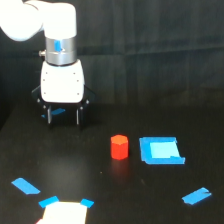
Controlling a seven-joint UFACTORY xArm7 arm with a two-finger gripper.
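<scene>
The white robot arm hangs at the upper left, its dark gripper (63, 114) low over the table with fingers apart and nothing visible between them. A red block (119, 147) stands near the middle of the dark table, to the right of and nearer than the gripper. To its right lies a pale square framed in blue tape (163, 151).
A light, cream object (65, 213) is cut off at the bottom left edge, with blue tape strips around it. Another blue tape strip (197, 196) lies at the lower right. The table between is mostly clear, with a dark curtain behind.
</scene>
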